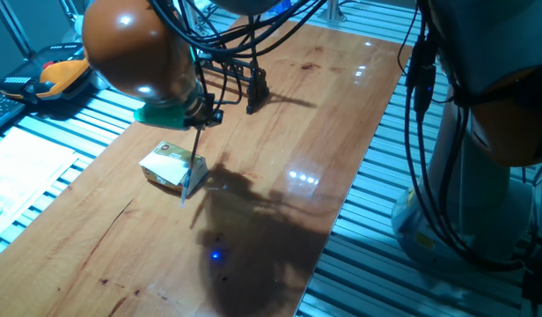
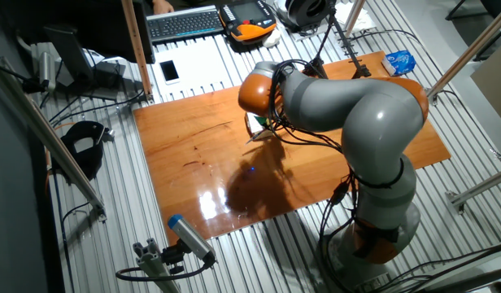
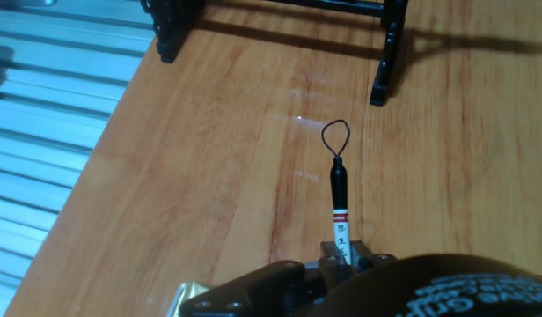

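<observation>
A slim writing brush (image 3: pixel 339 189) with a black end, a red-banded white label and a cord loop is held in my gripper, whose fingers are shut on its shaft. From the gripper (image 1: pixel 209 114) the brush (image 1: pixel 197 145) points down at a slant in exterior view 1, its pale tip in front of a small cream-and-gold box (image 1: pixel 165 162) on the table. Whether the tip touches anything cannot be told. Beyond the gripper stands a black rack (image 3: pixel 391 53), partly out of frame in the wrist view.
The wooden table (image 1: pixel 95 238) is clear toward the front and right, apart from the arm's shadow. Off its far side lie white paper (image 1: pixel 29 176) and an orange-black device (image 1: pixel 55 79). Cables hang from the arm beside the rack.
</observation>
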